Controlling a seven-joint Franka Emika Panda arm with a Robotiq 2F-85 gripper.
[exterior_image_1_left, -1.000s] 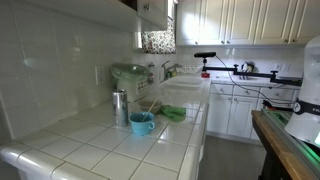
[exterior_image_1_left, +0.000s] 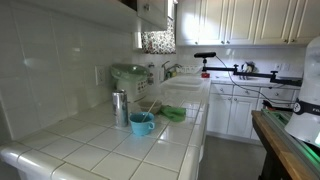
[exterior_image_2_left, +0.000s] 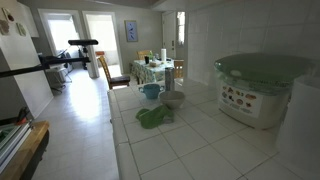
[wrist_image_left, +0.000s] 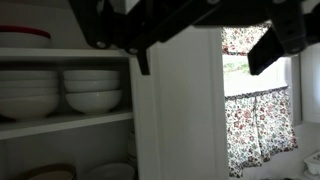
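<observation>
My gripper shows as dark fingers at the top of the wrist view, spread wide apart. Only the white cabinet door (wrist_image_left: 185, 110) and background show between them. A light blue cup (exterior_image_1_left: 142, 123) stands on the tiled counter with a stick-like thing leaning in it. Just behind it is an upright silver canister (exterior_image_1_left: 120, 108). A green cloth (exterior_image_2_left: 155, 116) lies crumpled on the counter, beside a greyish bowl (exterior_image_2_left: 173, 100). I cannot make out the gripper in either exterior view.
White bowls (wrist_image_left: 92, 92) sit stacked on an open cupboard shelf (wrist_image_left: 60, 129), left of the door. A floral curtain (wrist_image_left: 258, 125) hangs to the right. A white bin with a green top (exterior_image_2_left: 250, 97) stands against the wall. The counter's near end is clear.
</observation>
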